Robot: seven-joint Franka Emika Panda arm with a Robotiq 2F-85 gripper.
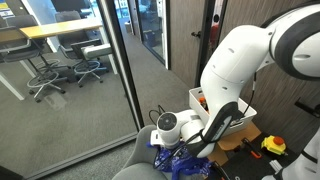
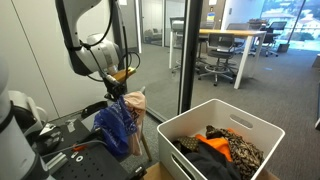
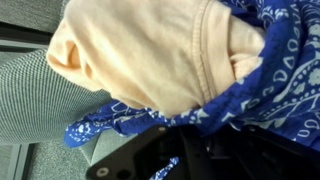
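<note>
A blue cloth with a white pattern [image 3: 262,85] spreads across the right of the wrist view and runs as a strip to the left. Above that strip lies a peach cloth [image 3: 140,50], covering part of the grey seat [image 3: 45,105]. My gripper is at the blue cloth, its dark fingers against the folds. Whether the fingers stand apart or closed on the fabric is hidden there. In exterior view 2 the blue cloth [image 2: 117,125] drapes below the arm, beside the peach cloth [image 2: 135,105].
A white bin [image 2: 180,126] holding dark, orange and patterned cloths stands to the right in exterior view 2. In exterior view 1, a red and yellow object [image 1: 275,145] sits on the dark surface at right. A glass partition stands behind the seat.
</note>
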